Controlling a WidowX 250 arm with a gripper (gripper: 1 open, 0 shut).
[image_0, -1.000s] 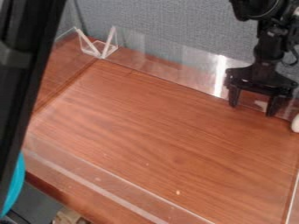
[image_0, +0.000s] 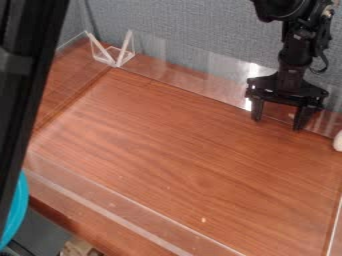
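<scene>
The black gripper (image_0: 278, 112) hangs at the right rear of the wooden tray floor (image_0: 181, 170), pointing down close to the clear back wall. Its two fingers stand apart, and I see nothing held between them. A small white object (image_0: 337, 141) is at the right edge, mostly out of view, beside the gripper.
A clear plastic holder (image_0: 111, 55) sits in the back left corner. Clear plastic walls border the floor. A dark post (image_0: 20, 70) fills the left edge, with a teal item (image_0: 16, 210) behind it. The middle of the floor is bare.
The gripper has shifted slightly left and a little up, and its fingers look a bit closer together.
</scene>
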